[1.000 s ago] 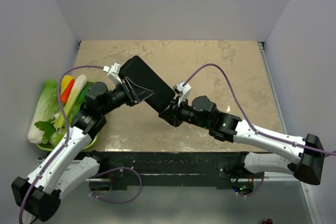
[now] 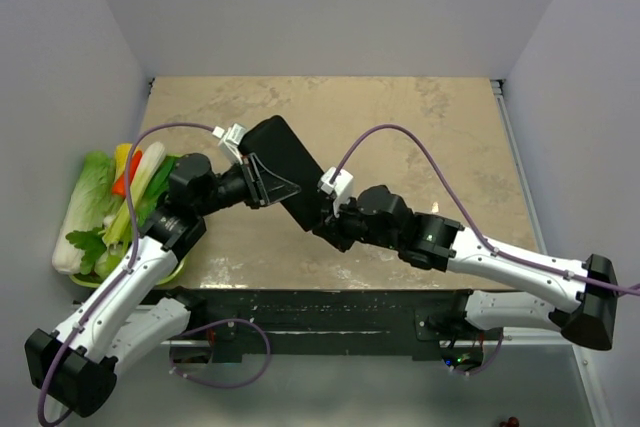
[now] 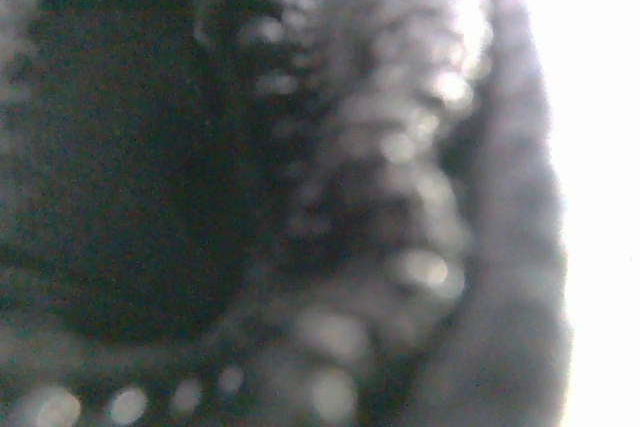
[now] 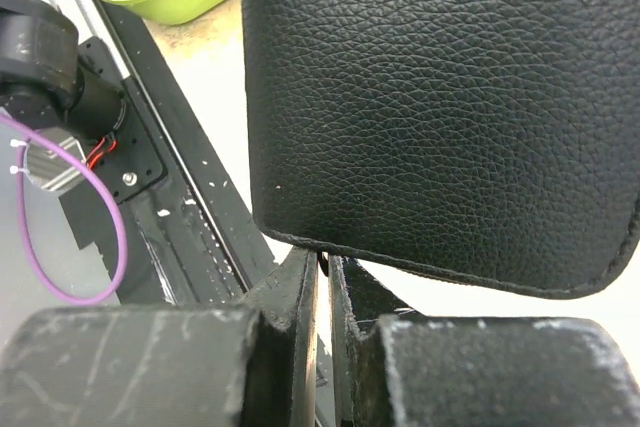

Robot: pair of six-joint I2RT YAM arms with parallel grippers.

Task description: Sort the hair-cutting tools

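A black leather-textured case (image 2: 285, 162) is held up, tilted, above the table between both arms. My left gripper (image 2: 272, 185) has a finger lying across the case's face, clamped on it. Near the case's lower corner is my right gripper, its fingers close together with a narrow gap under the case's stitched edge. A thin dark bit shows at those fingertips; whether it is gripped I cannot tell. The left wrist view is blurred, filled by dark material (image 3: 120, 167) with a beaded edge very near the lens. No cutting tools are visible.
A green basket (image 4: 185, 2) of vegetables, with cabbage (image 2: 88, 212) and a carrot, stands at the left behind the left arm. The beige table (image 2: 430, 137) is clear at the back and right. Purple cables loop over both arms.
Compared with about a second ago, the case and my left gripper have moved slightly right and toward the front. My right gripper has shifted and turned a little at the case's corner.
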